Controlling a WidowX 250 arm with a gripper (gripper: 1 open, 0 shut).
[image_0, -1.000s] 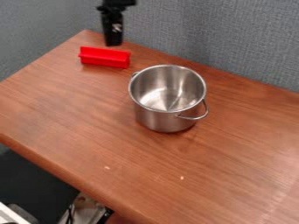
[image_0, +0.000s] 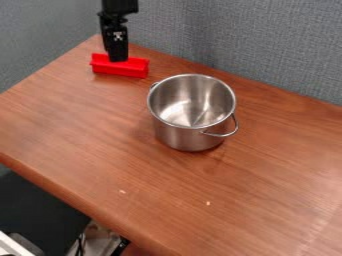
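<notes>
A red block (image_0: 119, 68) lies at the back left of the wooden table. My black gripper (image_0: 118, 56) has come down onto its middle from above; its fingertips are at or just behind the block's top, and whether they are open or shut is hard to make out. A steel pot (image_0: 193, 124) with side handles stands right of the block, apart from it.
The wooden table (image_0: 160, 200) is clear in front and to the right. Grey padded panels (image_0: 267, 40) line the back and left. Dark floor with some clutter shows beyond the lower-left edge.
My gripper has moved down and slightly left from above and behind the block to its middle. The block and the pot have not visibly moved.
</notes>
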